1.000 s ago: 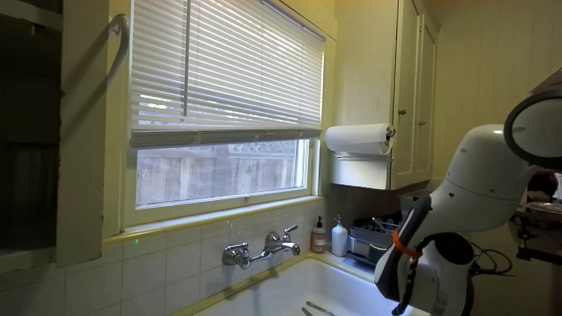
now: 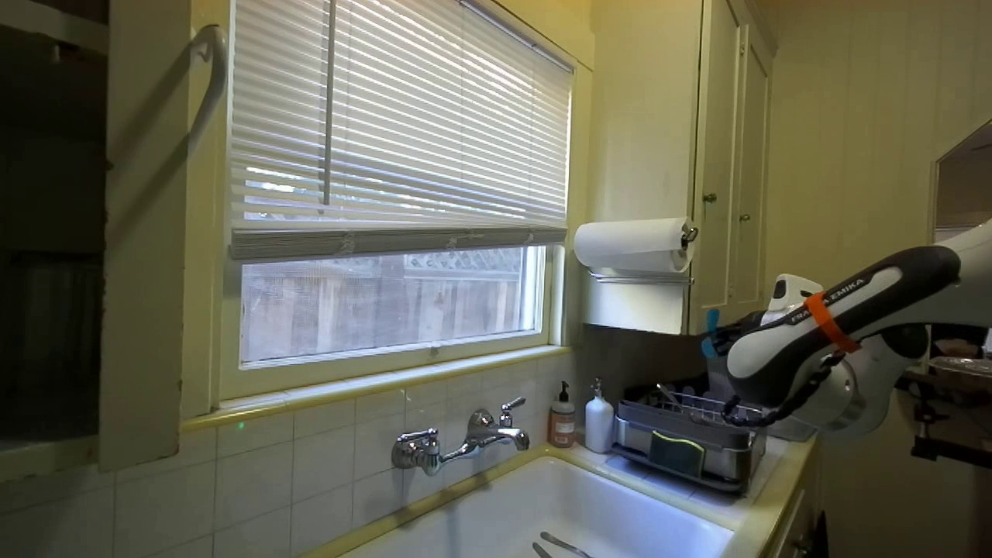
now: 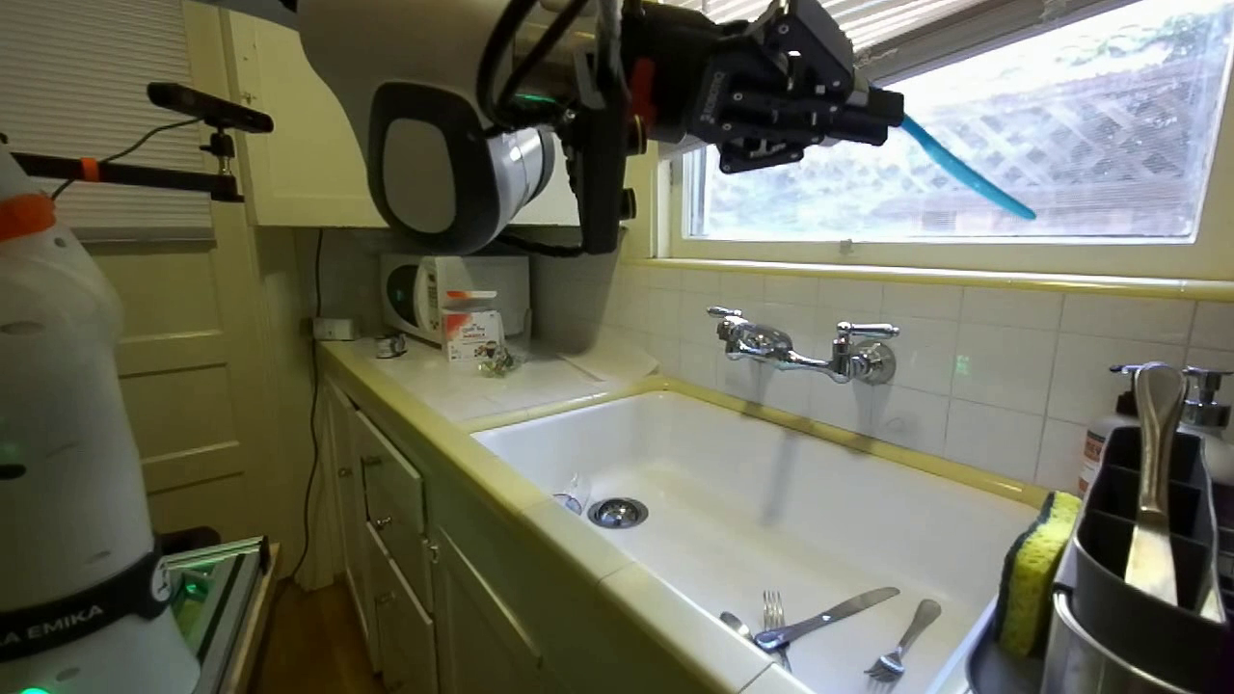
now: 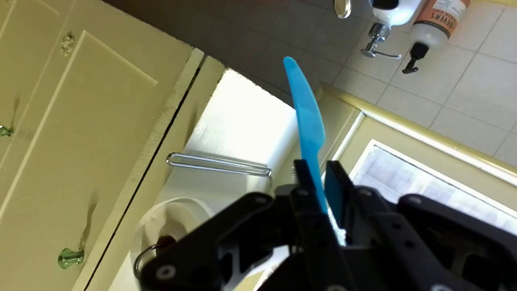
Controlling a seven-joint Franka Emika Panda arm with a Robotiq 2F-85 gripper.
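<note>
My gripper [image 3: 888, 111] is shut on the handle end of a blue plastic knife [image 3: 969, 172]. It hangs high in exterior view 2, with the window behind the blade. In the wrist view the same knife [image 4: 306, 111] sticks out between the fingertips, its rounded tip away from my gripper. Exterior view 1 shows only a bit of the blue knife [image 2: 711, 333], near the dish rack; the arm covers most of the gripper there.
The white sink [image 3: 694, 486] holds metal forks and a knife [image 3: 833, 615]. A dish rack [image 2: 683, 437] with a sponge [image 2: 676, 456], a white soap bottle [image 2: 599, 420] and an amber bottle [image 2: 562, 418] stand beside it. A cabinet [image 2: 642, 139] with a paper towel roll [image 2: 634, 246] hangs above.
The arm has swung up and turned; its forearm was low over the sink's right side. The dish rack shows more fully now, and the blue knife has come into exterior view 1.
</note>
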